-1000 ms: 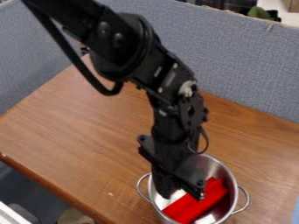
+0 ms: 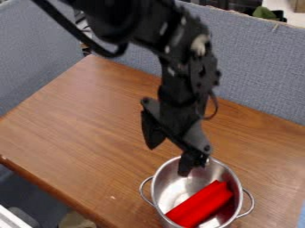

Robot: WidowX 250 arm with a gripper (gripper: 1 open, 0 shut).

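Observation:
My black gripper (image 2: 173, 147) hangs above the back left rim of a steel pot (image 2: 172, 187) with side handles, at the lower right of the camera view. Its fingers stand apart, open, with nothing seen between them. A red cylinder (image 2: 199, 204) lies tilted diagonally inside the pot.
The wooden table (image 2: 78, 129) is bare to the left of the pot and behind it. Grey padded walls (image 2: 251, 67) border the back and left side. The table's front left edge drops away to a dark gap.
The gripper has risen from down in the pot, up and back to above its rim. The red cylinder remains in the pot.

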